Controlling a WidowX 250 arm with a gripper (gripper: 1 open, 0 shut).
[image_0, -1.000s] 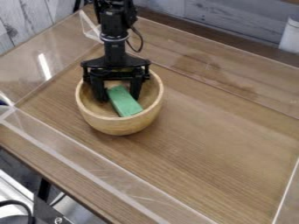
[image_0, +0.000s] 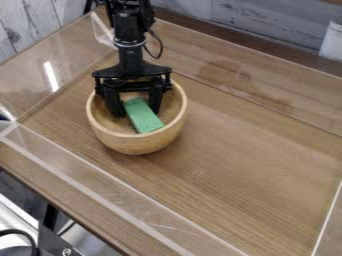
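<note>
A round wooden bowl (image_0: 134, 140) stands on the wooden table toward the left of the view. Inside it lies a green rectangular object (image_0: 142, 116). My black gripper (image_0: 135, 100) reaches down from the top into the bowl, its open fingers around the upper part of the green object; whether they touch it cannot be made out.
The table (image_0: 247, 170) is bare to the right and front of the bowl. A white cylindrical object (image_0: 333, 38) stands at the back right edge. Black cables (image_0: 16, 240) show beyond the table's lower left edge.
The gripper and green object have shifted very slightly within the bowl; otherwise little differs.
</note>
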